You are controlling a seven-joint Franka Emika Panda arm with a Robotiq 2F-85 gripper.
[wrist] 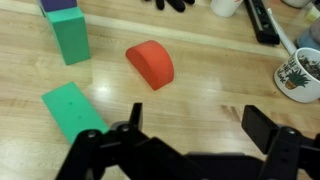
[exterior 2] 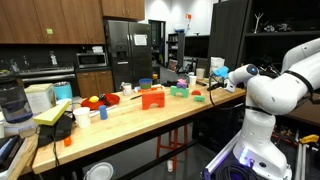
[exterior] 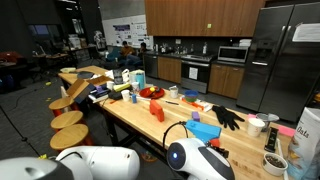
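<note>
In the wrist view my gripper stands open above the wooden table, its two dark fingers well apart and bare table between them. Ahead of the gap lies a red block (wrist: 151,64) with a curved top, touched by neither finger. To the left is a flat green block (wrist: 74,111), close to the left finger. An upright green block (wrist: 69,36) stands farther off, with a purple block (wrist: 58,4) beyond it at the frame's edge. Exterior view 1 shows the white arm (exterior: 82,162) at the near edge of the table.
A patterned cup (wrist: 299,75) is at the wrist view's right, near a white mug (wrist: 225,6) and a dark-handled tool (wrist: 262,22). Black gloves (exterior: 228,117) lie on the table. A larger red block (exterior 2: 153,99) stands farther along it, where much wood is bare.
</note>
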